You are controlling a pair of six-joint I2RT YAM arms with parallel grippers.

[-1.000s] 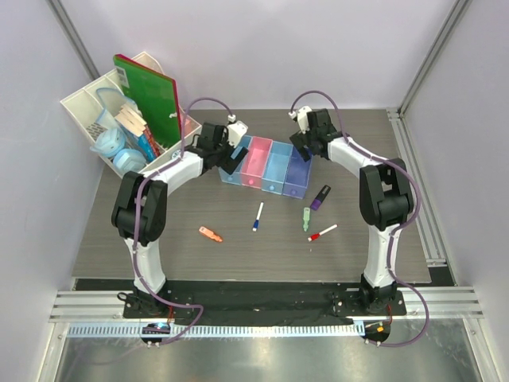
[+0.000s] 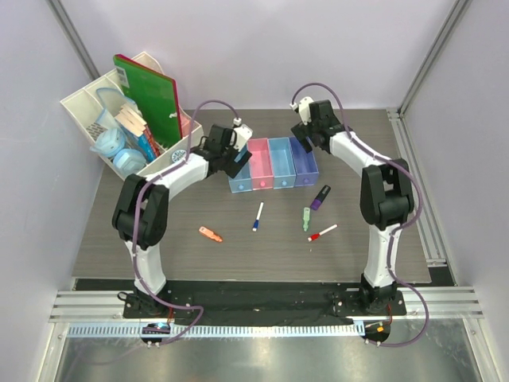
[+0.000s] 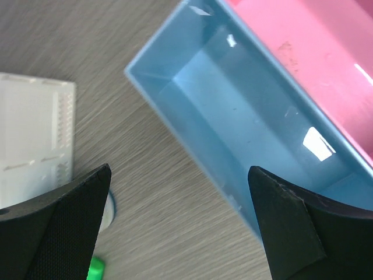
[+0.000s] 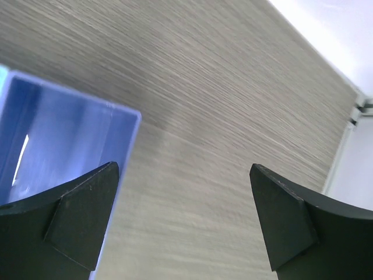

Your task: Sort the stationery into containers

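A row of four bins sits mid-back on the table: light blue (image 3: 233, 111), pink (image 2: 261, 165), light blue (image 2: 281, 164) and dark blue (image 2: 306, 169). My left gripper (image 2: 237, 161) is open over the left end, my right gripper (image 2: 304, 137) open over the right end, both empty. In front lie an orange highlighter (image 2: 210, 234), a white marker (image 2: 258, 216) with a blue cap, a black-purple item (image 2: 320, 197), a green highlighter (image 2: 306, 220) and a red-white marker (image 2: 323, 232).
A white storage box (image 2: 83, 107) packed with a green board (image 2: 153, 103) and other supplies fills the back left corner. The table's front and right side have free room.
The bin row has straightened from a slant to nearly level and moved slightly right. Both grippers have shifted a little along with it, the right one now slightly higher than a second ago.
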